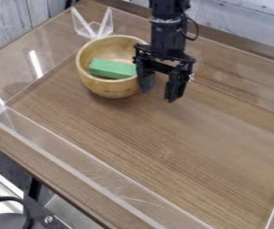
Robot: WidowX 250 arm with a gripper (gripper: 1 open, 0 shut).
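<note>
My black gripper [161, 73] stands open at the right side of a wooden bowl [104, 85], its fingers pointing down, the left one close to the bowl's rim. A green block [109, 69] lies inside the bowl toward its right part. I see nothing clearly between the fingers, though the dark parts are hard to make out.
A white folded wire-like or plastic object [94, 22] stands behind the bowl at upper left. The wooden table [164, 170] is clear to the front and right. A dark cable or device lies at the lower left edge.
</note>
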